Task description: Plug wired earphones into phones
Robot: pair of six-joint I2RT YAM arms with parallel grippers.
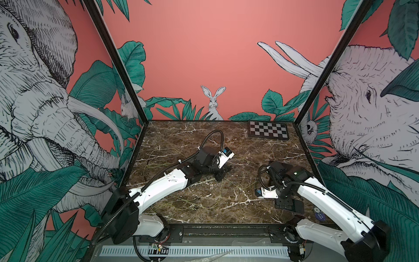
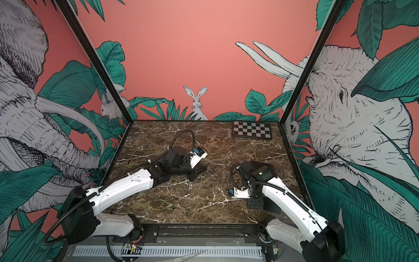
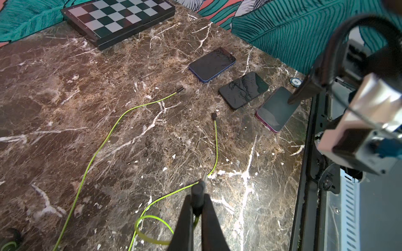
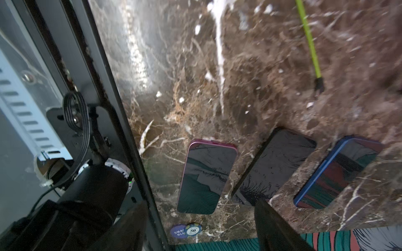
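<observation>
In the left wrist view my left gripper is shut on a black earphone plug (image 3: 197,194), its metal tip pointing away from the fingers and a yellow-green cable trailing behind. Two other plugs lie on the table: one straight black plug (image 3: 180,89) and one dark plug (image 3: 215,115). Three phones lie face up in the right wrist view: a pink-edged phone (image 4: 207,175), a black phone (image 4: 274,165) and a blue-edged phone (image 4: 339,171). My right gripper hovers above the phones, its fingers spread apart with nothing between them.
A checkered board (image 1: 268,130) sits at the back right. Two round chips (image 4: 186,230) lie beside the pink-edged phone. A dark rail (image 4: 113,108) borders the table's front edge. The middle of the table is open apart from loose cables.
</observation>
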